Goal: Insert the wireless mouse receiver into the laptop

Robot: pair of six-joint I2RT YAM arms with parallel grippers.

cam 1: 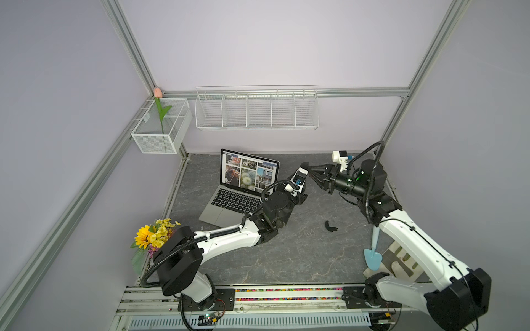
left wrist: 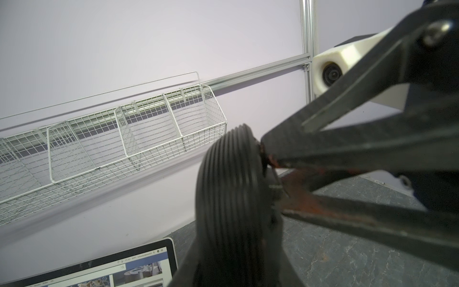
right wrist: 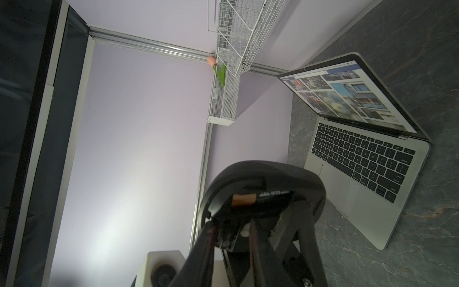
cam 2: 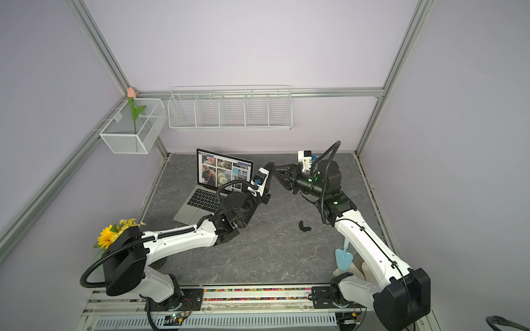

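The open laptop stands at the back left of the table, screen lit. Above its right side my left gripper is shut on a black mouse, held up with its underside and an open compartment showing in the right wrist view. My right gripper meets the mouse from the right, its fingers at that compartment, where an orange battery shows. Whether the right fingers are shut on anything is hard to see; I cannot make out the receiver clearly.
A small black piece lies on the open middle of the table. A blue shovel lies at the front right, flowers at the front left. Wire baskets hang on the back wall.
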